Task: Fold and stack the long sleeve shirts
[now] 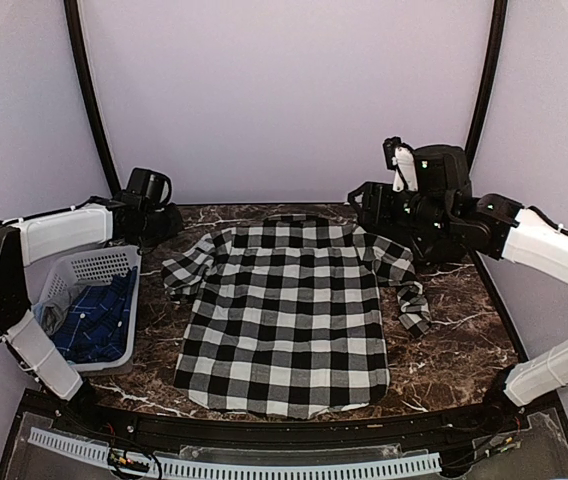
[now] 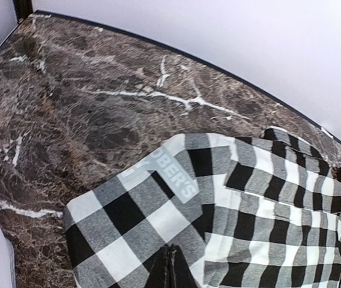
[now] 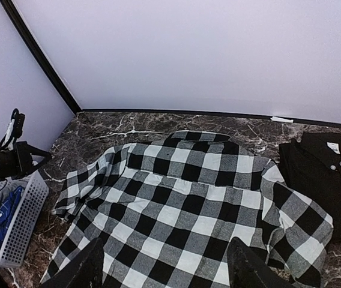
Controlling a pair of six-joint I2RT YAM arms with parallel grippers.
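A black-and-white checked shirt (image 1: 284,310) lies spread flat on the marble table, collar toward the back wall. Its left sleeve (image 2: 128,219) rests bent on the table, free of any fingers. Above and to the left of that sleeve, my left gripper is shut with nothing between its fingertips. The right sleeve (image 1: 409,295) bends down beside the shirt's body. High over the shirt's upper right, my right gripper stands open and empty, its two fingers (image 3: 86,264) wide apart. A dark folded shirt (image 3: 323,174) lies at the right.
A white perforated basket (image 1: 129,330) holding blue and grey clothes (image 1: 94,320) stands at the left, close to the left sleeve. Bare marble (image 2: 98,102) shows behind the sleeve and at the table's front right. The back wall (image 3: 218,54) borders the table.
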